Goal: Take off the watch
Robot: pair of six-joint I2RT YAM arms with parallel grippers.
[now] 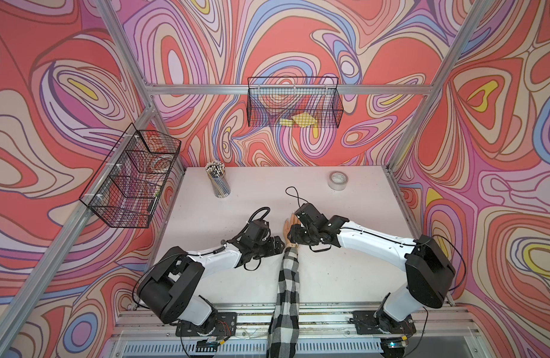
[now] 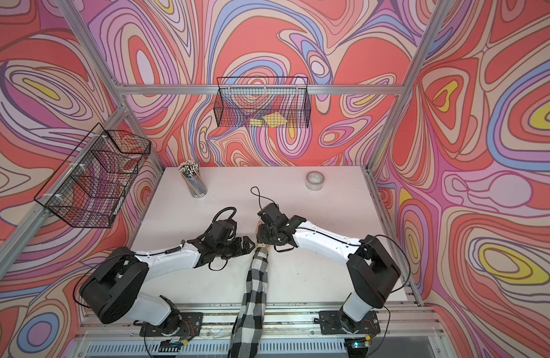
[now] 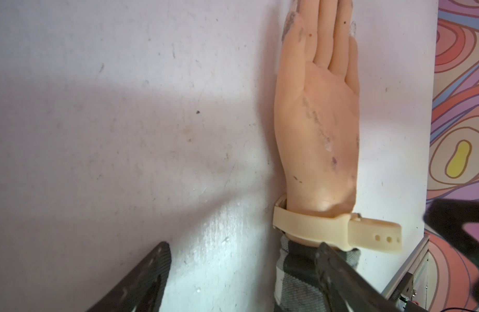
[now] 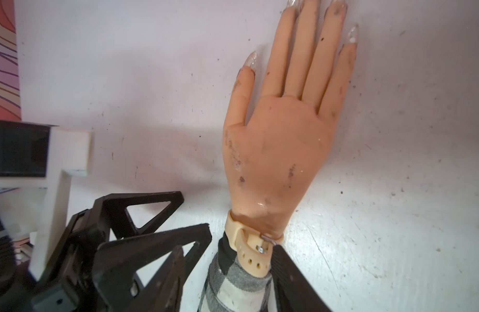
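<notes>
A mannequin hand (image 4: 278,150) in a checked sleeve lies palm up on the table. Around its wrist is a cream watch strap (image 4: 252,257), buckle visible from the right wrist view; in the left wrist view the strap (image 3: 309,226) has a holed end sticking out sideways. My left gripper (image 1: 277,244) is beside the wrist on the left, open, its fingers (image 3: 145,275) wide apart with nothing held. My right gripper (image 1: 294,235) hangs over the wrist from the right, open, its fingertips near the buckle in its wrist view.
A cup of thin sticks (image 1: 218,182) stands at the back left, a tape roll (image 1: 338,180) at the back right. Wire baskets hang on the back (image 1: 294,110) and left (image 1: 125,185) frame bars. The table around the hand is clear.
</notes>
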